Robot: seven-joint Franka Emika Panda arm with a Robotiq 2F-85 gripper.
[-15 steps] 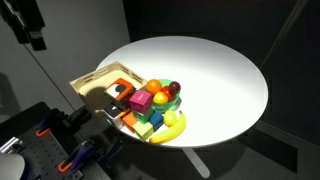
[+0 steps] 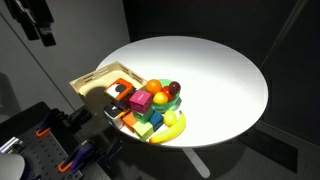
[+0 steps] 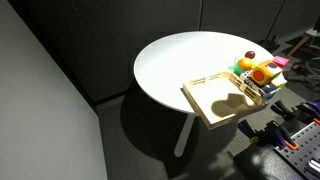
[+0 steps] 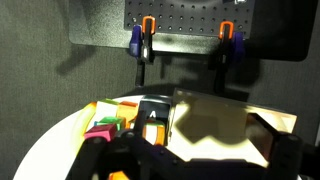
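My gripper hangs high at the upper left in exterior view 1, well above and left of the table. In the wrist view the black fingers of the gripper stand wide apart, open, with nothing held; the tray lies far below. That shallow wooden tray looks empty and sits at the table edge. Beside it are an orange-and-black item, a magenta cube and several small blocks. A green bowl holds round fruit, including an orange and a dark red one. A yellow banana lies at the near edge.
Most of the white round table is bare, especially the far side. A perforated base plate with orange-and-blue clamps stands near the tray side. Objects crowd one another around the bowl.
My gripper has shifted slightly to the right in exterior view 1, still high up. The objects on the table have not moved.
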